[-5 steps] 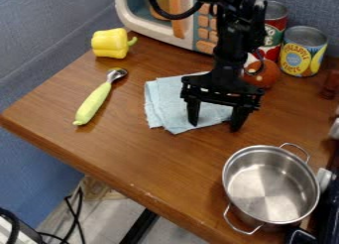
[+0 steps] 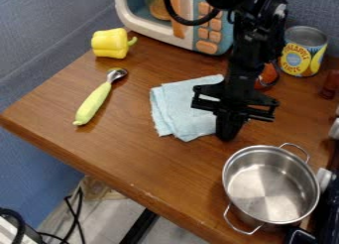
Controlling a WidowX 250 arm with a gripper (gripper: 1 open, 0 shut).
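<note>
My black gripper (image 2: 228, 119) is down on the wooden table at the right part of a folded light blue cloth (image 2: 180, 113), with its tips low and partly hidden by its own body; whether they are shut on the cloth is unclear. A steel pot (image 2: 271, 188) stands in front of it to the right.
A green-handled spoon (image 2: 93, 101) and yellow pepper (image 2: 111, 44) lie at left. A toy microwave (image 2: 204, 29) stands at the back, a can (image 2: 302, 52) at back right. A red object behind the arm is mostly hidden. The front left of the table (image 2: 119, 149) is clear.
The gripper has shifted a little to the right and down, and its fingers appear closer together. The cloth's right part has moved slightly with it.
</note>
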